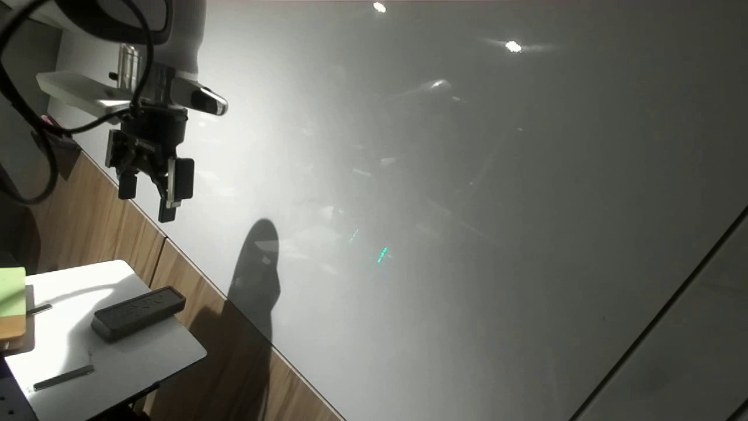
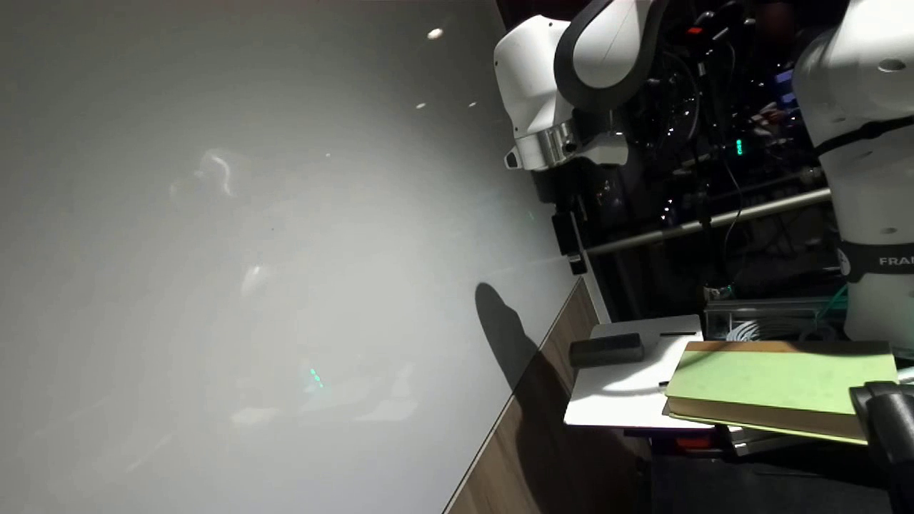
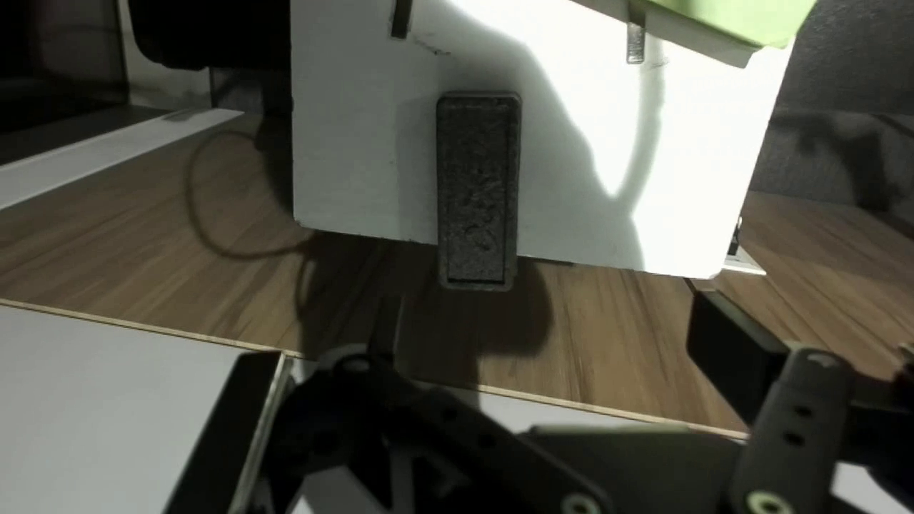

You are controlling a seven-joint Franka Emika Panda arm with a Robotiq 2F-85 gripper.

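A dark grey oblong block, like a whiteboard eraser [image 1: 139, 312], lies on a white board [image 1: 172, 354] at the lower left of exterior view 1, one end poking over the board's edge. In the wrist view the same eraser [image 3: 478, 193] is upright in the middle, beyond the fingers. My gripper [image 1: 147, 197] hangs well above it and apart from it, near the big whiteboard wall [image 1: 456, 231]. Its fingers are wide open, and the space between the fingertips is empty. From exterior view 2 the gripper [image 2: 575, 265] appears side-on, over the wooden strip's upper end.
A green-covered book [image 2: 771, 381] rests on the board beside the eraser, with a thin dark stick [image 1: 63, 376] lying nearer the front. Wooden panelling [image 1: 210, 319] runs between board and wall. A small dark tray [image 1: 59, 137] sits behind the arm.
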